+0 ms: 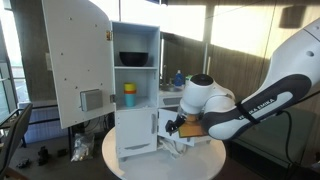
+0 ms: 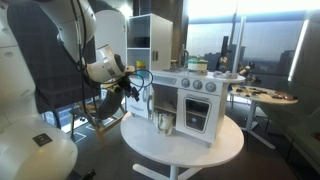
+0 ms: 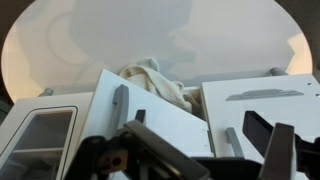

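Note:
My gripper is open, its dark fingers wide apart with nothing between them. In the wrist view it sits above a white cabinet door (image 3: 165,118) with a grey handle (image 3: 120,106); the door stands ajar. A crumpled cream cloth (image 3: 155,82) lies beyond that door's edge, partly behind it. From the first exterior side, the gripper (image 1: 174,127) is low in front of the play kitchen, to the right of the fridge's lower door (image 1: 135,130). Whether the fingers touch the ajar door cannot be told.
The tall white fridge door (image 1: 80,60) is swung open at left. A black bowl (image 1: 133,58) and stacked colored cups (image 1: 130,94) stand on its shelves. The white oven (image 2: 196,110) adjoins the fridge. Bare round tabletop (image 2: 215,153) spreads in front.

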